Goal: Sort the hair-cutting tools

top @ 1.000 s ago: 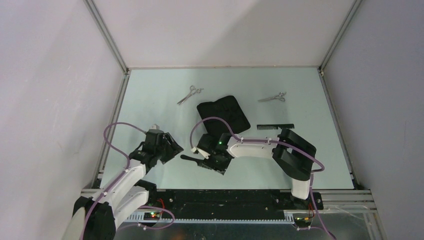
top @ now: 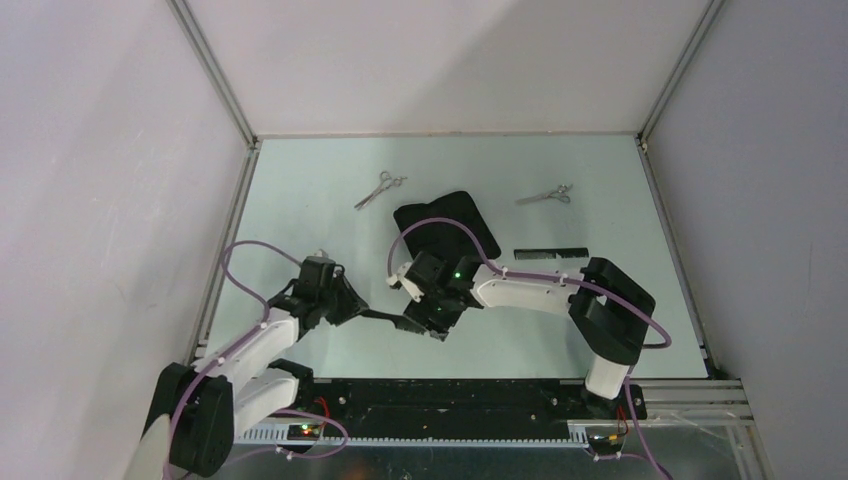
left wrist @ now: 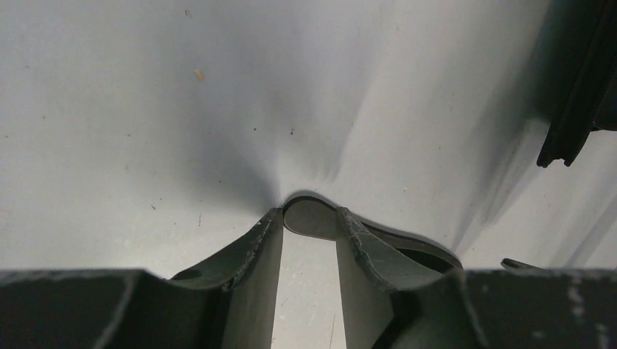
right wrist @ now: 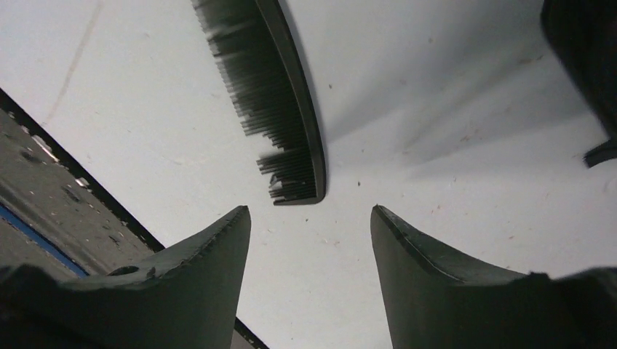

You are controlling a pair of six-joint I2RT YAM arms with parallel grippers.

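A black handled comb point(top: 385, 318) lies near the table's front. My left gripper is at its handle end, fingertips apart on either side of it. In the right wrist view the comb's toothed end point(right wrist: 298, 153) lies beyond the fingertips of my open right gripper, with nothing between them. A second black comb point(top: 550, 253) lies at the right. Silver scissors point(top: 382, 188) lie at the back left, another pair point(top: 545, 195) at the back right. A black pouch point(top: 450, 212) lies in the middle, partly hidden by the right arm.
The white table point(top: 300, 190) has bare room at the back and left. Its front edge runs just below the handled comb. Walls stand at the back and both sides.
My left gripper has moved slightly onto the comb's handle end. My right arm's elbow has shifted toward the right and its gripper has moved a little around the comb's toothed end.
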